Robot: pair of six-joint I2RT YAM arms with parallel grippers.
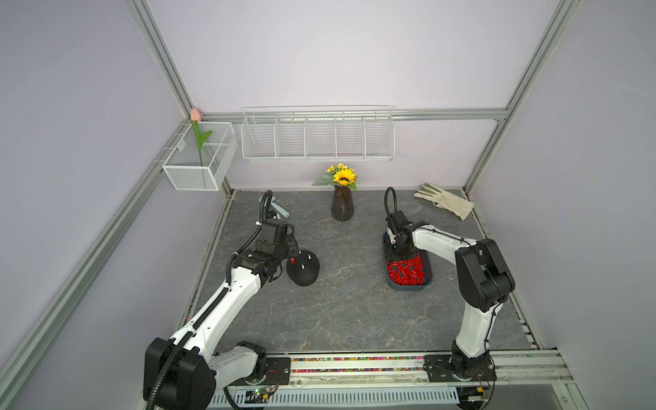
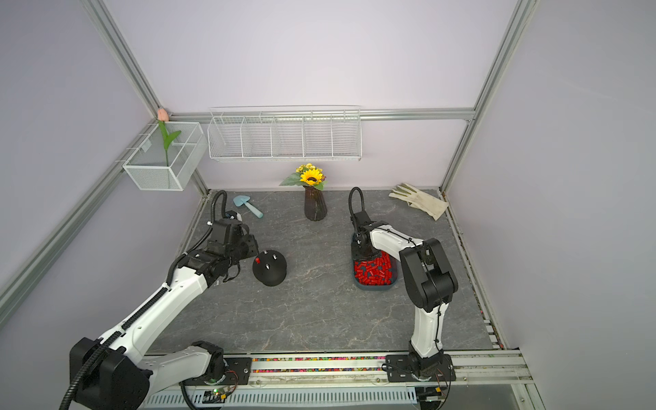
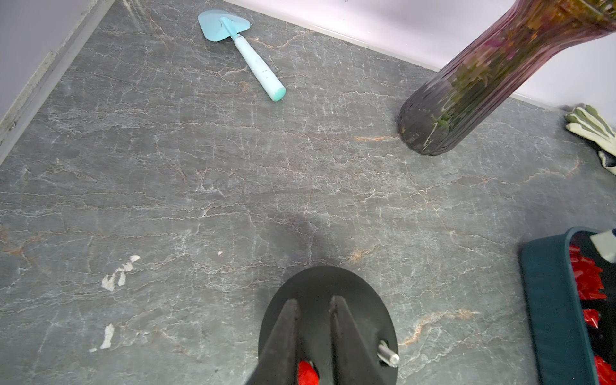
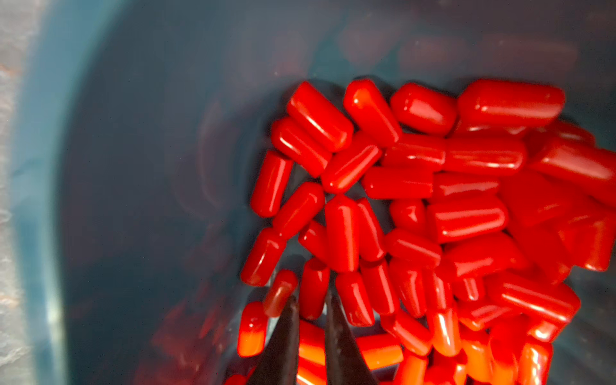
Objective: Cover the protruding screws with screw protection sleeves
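Observation:
A black dome [image 3: 330, 288] stands on the table at the left. One bare metal screw [image 3: 388, 354] and one red sleeve [image 3: 307, 373] show on it in the left wrist view; the top left view shows another screw [image 1: 309, 257]. My left gripper hovers over the dome, its fingers parted, nothing held between them. Many red sleeves [image 4: 378, 183] lie heaped in the dark teal bin [image 1: 427, 273]. Inside that bin my right gripper points down at the heap, fingers parted around a sleeve [image 4: 314, 282] that they do not visibly grip.
A brown vase [image 1: 342, 203] with flowers stands at the back, and a blue trowel [image 3: 253, 61] lies at back left. Gloves [image 1: 445, 200] lie at back right. Wire baskets [image 1: 317, 136] hang on the rear wall. Bare table separates dome and bin.

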